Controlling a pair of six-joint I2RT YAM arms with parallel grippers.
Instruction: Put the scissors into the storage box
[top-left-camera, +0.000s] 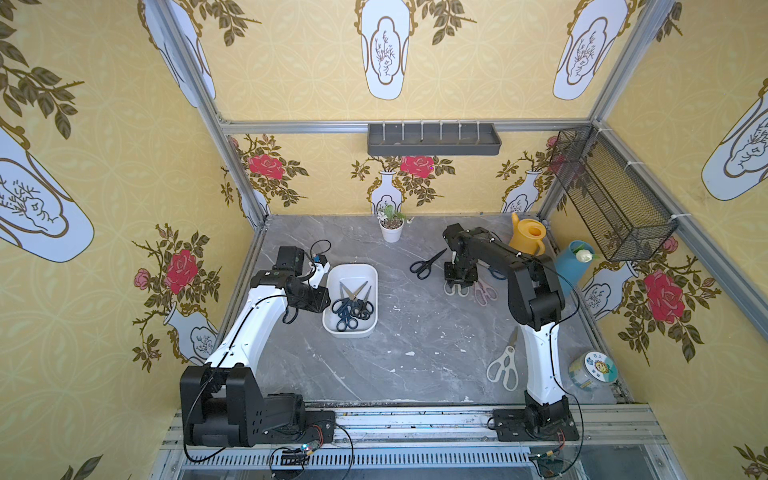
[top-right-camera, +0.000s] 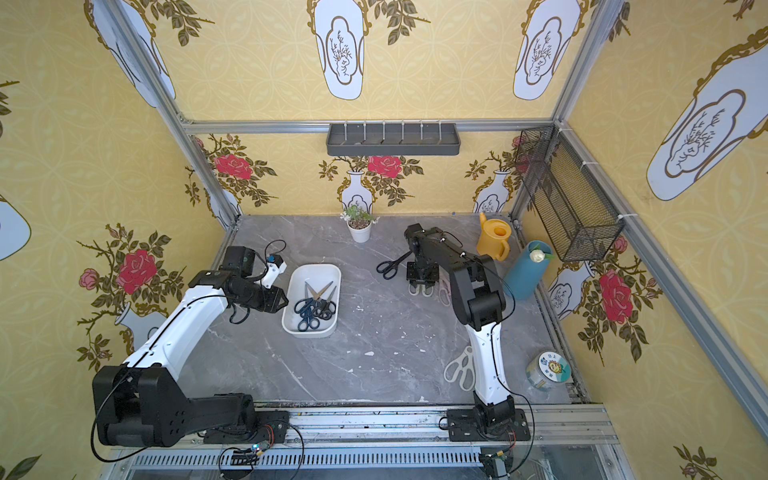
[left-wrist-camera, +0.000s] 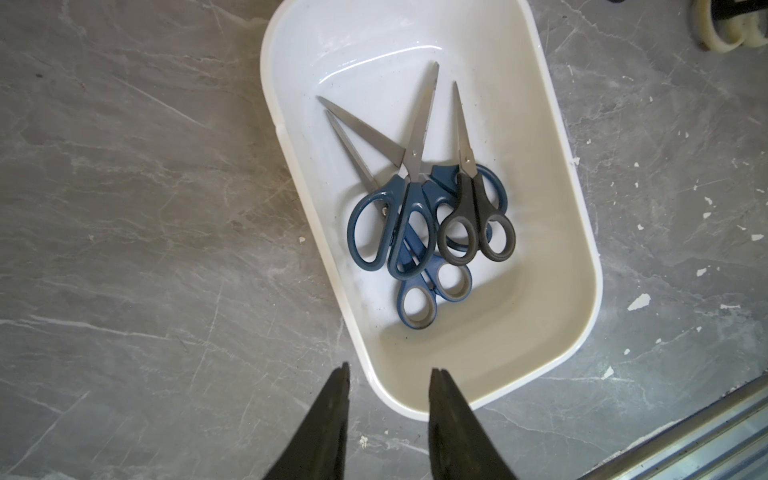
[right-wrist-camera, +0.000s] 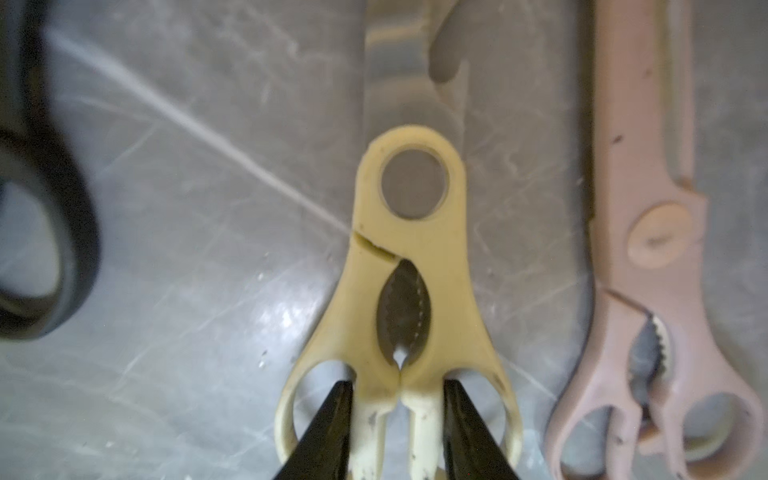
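Note:
The white storage box (left-wrist-camera: 572, 240) holds several scissors, among them black-handled scissors (left-wrist-camera: 464, 236) and blue-handled scissors (left-wrist-camera: 404, 212). Beside its left side in both top views hovers my left gripper, its fingers parted and empty. Cream-handled scissors (right-wrist-camera: 412, 240) lie flat on the table. My right gripper is over their handle, one finger (right-wrist-camera: 336, 416) left of the two inner handle bars and the other to the right. Finger and handle appear to meet, but whether they are gripped does not show. Pink scissors (right-wrist-camera: 664, 232) lie just to the right.
Dark scissors (top-left-camera: 428, 264) lie left of my right gripper. White-handled scissors (top-left-camera: 504, 368) rest near the front by the right arm's base. A yellow watering can (top-left-camera: 528, 234), a blue vase (top-left-camera: 569, 264) and a can (top-left-camera: 592, 370) line the right side. Mid-table is clear.

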